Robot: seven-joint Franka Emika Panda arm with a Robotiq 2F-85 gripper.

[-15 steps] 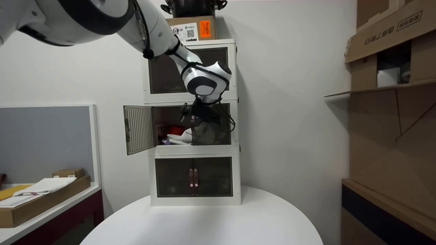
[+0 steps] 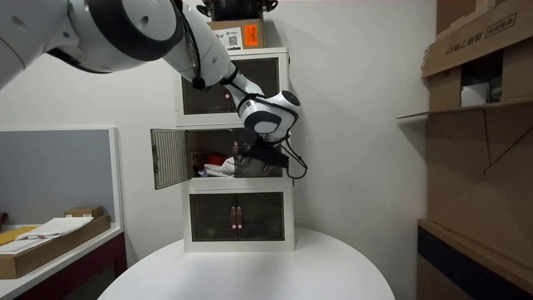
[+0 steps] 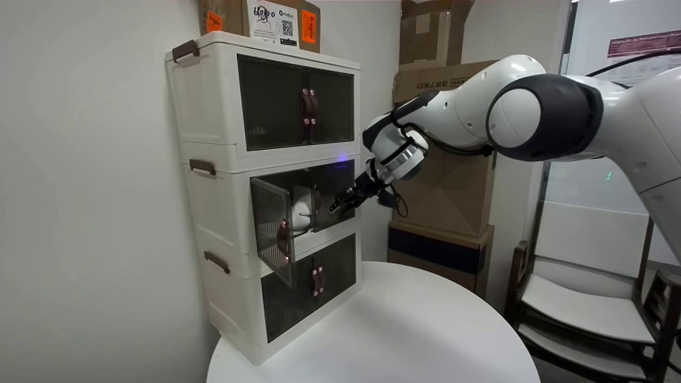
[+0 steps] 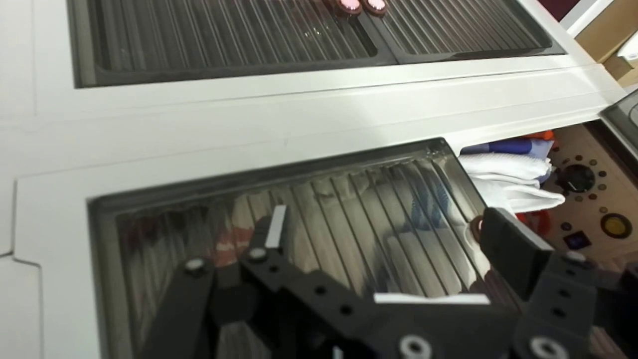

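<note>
A white three-tier cabinet [image 2: 237, 186] stands on a round table. Its middle left door [image 2: 170, 157] is swung open, while the middle right door [image 4: 359, 203] is closed. My gripper is open in front of this closed door, its two fingers [image 4: 515, 251] far apart. The door's brown handle [image 4: 476, 228] shows in the wrist view just beside the right-hand finger, partly hidden by it. Whether they touch, I cannot tell. In exterior view 2 the gripper [image 3: 336, 204] is close to the door front, with no object seen in it.
White cloth [image 4: 508, 179] and red and blue items lie inside the open half. The lower doors [image 2: 236, 217] and upper doors [image 3: 295, 102] are closed. The round table [image 2: 250, 275] is bare in front. Cardboard boxes [image 2: 479, 175] stand to the right.
In exterior view 1 the arm and gripper have moved right and down, from near the top of the middle opening to in front of the right door. The doors look unchanged.
</note>
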